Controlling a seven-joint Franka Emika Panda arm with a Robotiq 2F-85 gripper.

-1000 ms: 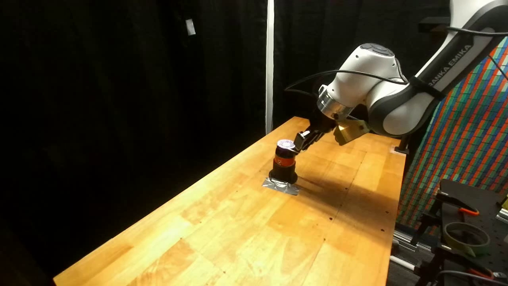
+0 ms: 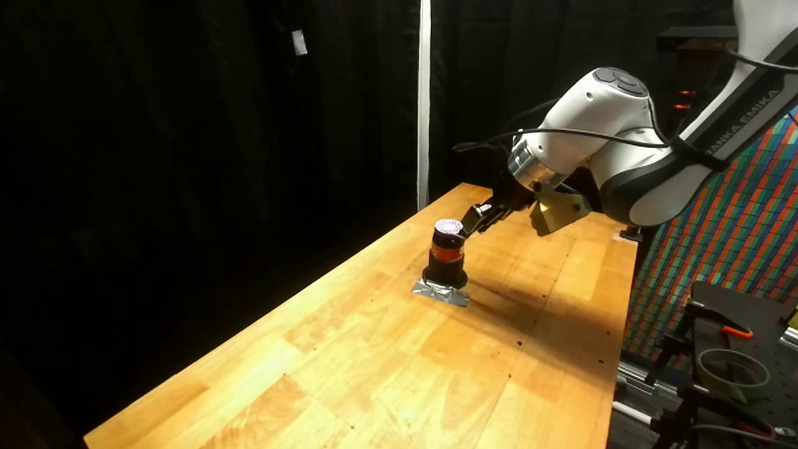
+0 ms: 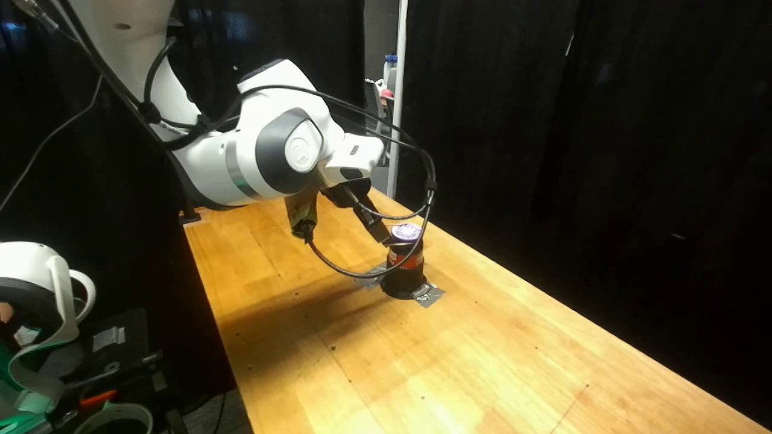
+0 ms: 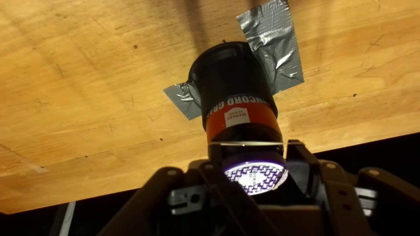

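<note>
A dark jar [image 4: 242, 114] with a red-orange label stands upright in a black holder [image 4: 232, 72] on the table. Its lid [image 4: 254, 177] is white with a purple pattern. Grey tape [image 4: 275, 47] fixes the holder to the wood. My gripper reaches in at a slant near the jar's top. In the wrist view its fingers are spread, one on each side of the jar just below the lid. A narrow gap shows at the right finger [image 4: 298, 157]; contact at the left one is unclear. A thin pale band crosses between the fingertips.
The wooden table [image 2: 374, 359] is otherwise bare, with free room in front of the jar. A black cable [image 3: 354, 275] loops from the arm past the jar in exterior view 2. A side cart [image 2: 737, 329] with tools and a tape roll stands beyond the table edge.
In exterior view 1 my arm's wrist and forearm have shifted right and tilted slightly, while the fingers stay close to the lid. Jar and holder stand where they were.
</note>
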